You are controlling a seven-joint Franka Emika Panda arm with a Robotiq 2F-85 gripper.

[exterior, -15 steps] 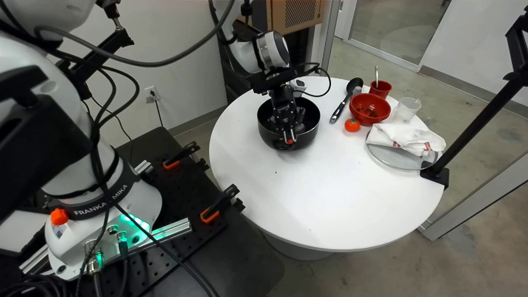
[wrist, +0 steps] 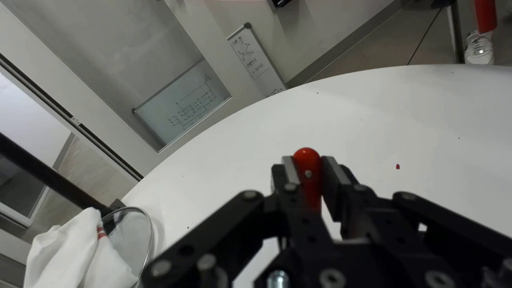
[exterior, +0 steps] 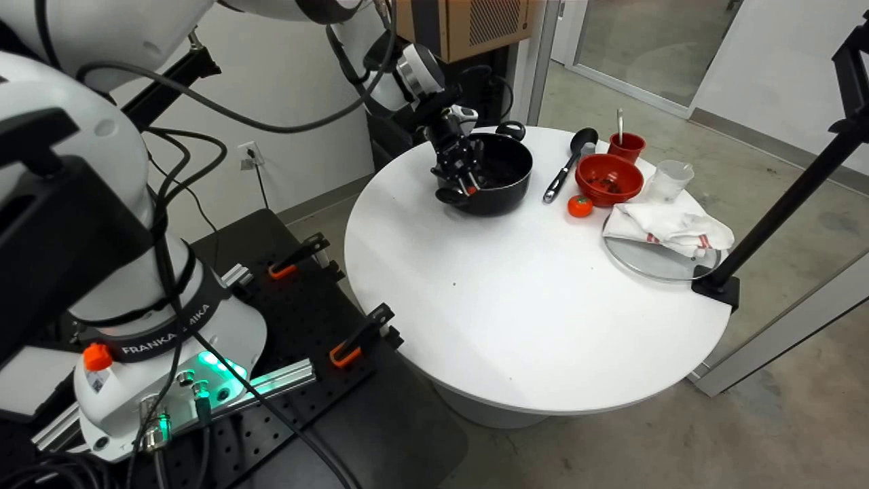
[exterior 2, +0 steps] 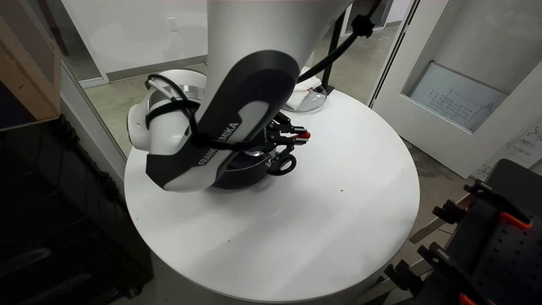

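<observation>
A small, glossy red object (wrist: 307, 158) with a rounded end is clamped between the fingertips of my gripper. Just its tip and part of its length show, so what it is remains unclear. In exterior view 1 my gripper (exterior: 469, 186) sits tilted at the near left rim of a black pot (exterior: 509, 198). Its tips point outward over the table, beside a pot handle (exterior: 450, 195). From the other side, the gripper (exterior 2: 303, 135) appears close above the looped handle (exterior 2: 282, 165); whether they touch cannot be told. My arm hides much of the pot (exterior 2: 239, 179) there.
Right of the pot lie a black ladle (exterior: 562, 174), a tomato (exterior: 580, 206), a red bowl (exterior: 609, 180), a red cup (exterior: 626, 147) and a clear cup (exterior: 670, 179). A white towel (exterior: 668, 224) covers part of a glass lid (exterior: 664, 267). The near table (exterior: 521, 326) is bare.
My gripper has moved back and to the left, tilting more, with the red object still in it. The pot has shifted back and slightly right and has turned, its near handle now toward the left.
</observation>
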